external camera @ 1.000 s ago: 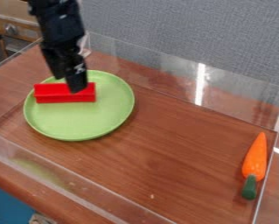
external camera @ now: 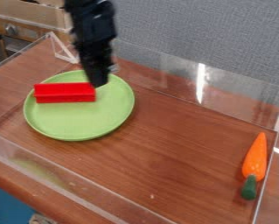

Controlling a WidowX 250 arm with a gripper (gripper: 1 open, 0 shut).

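A red bar-shaped block (external camera: 63, 93) lies on the left part of a green plate (external camera: 89, 122). My dark gripper (external camera: 93, 68) hangs blurred above the back of the plate, to the right of and higher than the block, with nothing seen held in it. An orange carrot with a green top (external camera: 254, 164) lies on the wooden table at the far right.
The wooden table (external camera: 165, 157) is clear between plate and carrot. Clear low walls edge it at the back and front. A grey wall (external camera: 200, 35) stands behind, and a light wooden box (external camera: 16, 13) sits at the back left.
My gripper has risen from down at the red block and moved right, toward the back of the plate. The block remains on the plate.
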